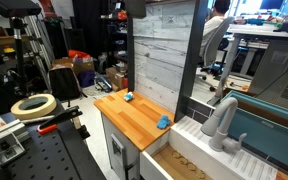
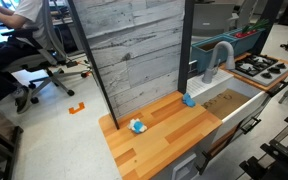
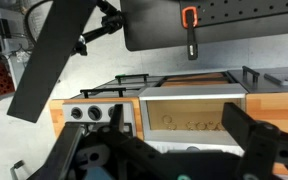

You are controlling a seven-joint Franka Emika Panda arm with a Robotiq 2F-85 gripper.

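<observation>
In the wrist view my gripper stands open, its two dark fingers wide apart with nothing seen between them. Below them lies a white-rimmed basin with a brown bottom. A dark part at the top edge of exterior view 1 looks like the end of my arm, high above the counter. On the wooden counter are two small blue items: a blue-and-white one at the left and a plain blue one near the basin. The gripper is well apart from both.
A white faucet rises behind the basin. Beside it is a stove top. A white plank wall backs the counter. The dark robot table holds a tape roll and an orange-black tool.
</observation>
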